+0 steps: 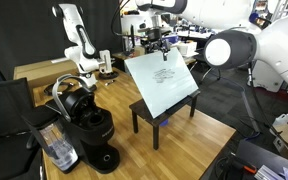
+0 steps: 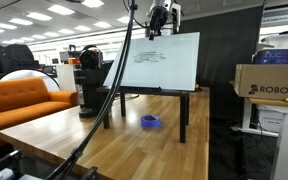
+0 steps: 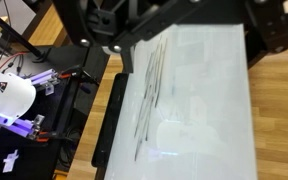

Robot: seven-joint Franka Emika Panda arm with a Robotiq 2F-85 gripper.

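A white board (image 1: 162, 82) leans on a black stand (image 1: 138, 112) on the wooden table. Several thin dark strokes (image 3: 152, 100) mark its upper part, also visible as small marks (image 2: 149, 57) in the second exterior view. At the board's top edge hangs my gripper, pointing down toward its face. Its dark fingers (image 3: 127, 50) stand wide apart in the wrist view, with only the board's surface showing between them. The gripper is open and holds nothing; whether it touches the board cannot be told.
Under the stand lies a blue tape roll (image 2: 150, 122). A black coffee machine (image 1: 87, 122) stands to the left in the first exterior view. A cardboard box (image 2: 272, 80) sits on a side table at the right. The wooden table (image 1: 164, 155) is bare in front of the stand.
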